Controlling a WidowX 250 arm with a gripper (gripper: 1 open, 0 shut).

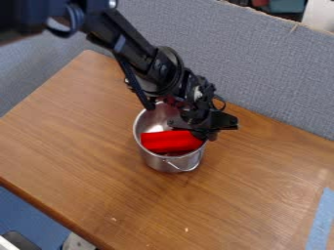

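A metal pot (167,165) with a wire handle stands on the wooden table (78,166), holding a red object (170,142) that lies inside it. My black gripper (206,123) is low over the right rim of the pot, partly covering it and the right end of the red object. I cannot tell whether its fingers are open or shut, or whether anything is between them.
The table is bare to the left, in front and to the right of the pot. A grey padded wall (248,63) rises behind the table's back edge. A light blue strip (319,220) lies at the lower right.
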